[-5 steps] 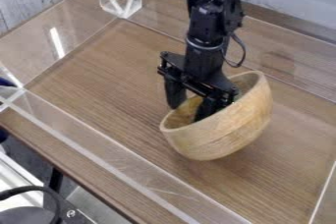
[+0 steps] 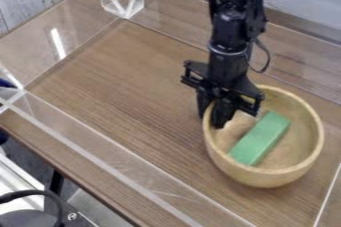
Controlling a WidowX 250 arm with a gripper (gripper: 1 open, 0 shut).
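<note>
A wooden bowl (image 2: 280,171) rests on the wooden table at the right, with a green block (image 2: 260,138) lying inside it. The black gripper (image 2: 222,102) is over the bowl's upper left rim, its fingers pointing down at that edge. Whether it grips the rim is hidden by the dark fingers and wrist.
A clear V-shaped plastic piece (image 2: 123,2) stands at the back left. The left and middle of the wooden table (image 2: 114,82) are clear. A dark curved cable or part lies outside the table at the lower left.
A second ago the bowl was steeply tilted further left; it now lies flatter and further right, showing the green block. The arm has moved slightly right with it.
</note>
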